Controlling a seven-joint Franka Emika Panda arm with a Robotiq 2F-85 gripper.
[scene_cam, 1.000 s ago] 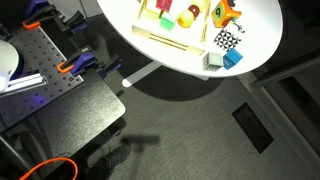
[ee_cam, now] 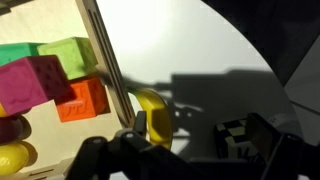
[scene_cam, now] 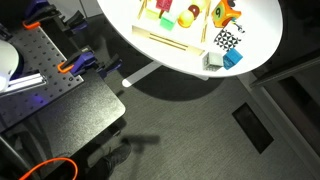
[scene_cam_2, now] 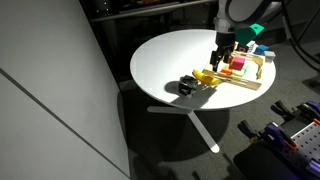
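Note:
In the wrist view my gripper is open, its dark fingers wide apart at the bottom of the picture. A yellow curved thing like a banana lies beside the tray wall, close by the left finger and partly covered by it. Near the right finger is a black thing with a pale pattern, partly hidden. In exterior view 2 the banana lies at the tray's near left edge, below the gripper, with a small dark object to its left. Exterior view 1 does not show the gripper.
A wooden tray holds several coloured blocks, including a magenta block and an orange block, plus a yellow ball. Loose blue and grey cubes sit near the table edge. The white table's left side is bare.

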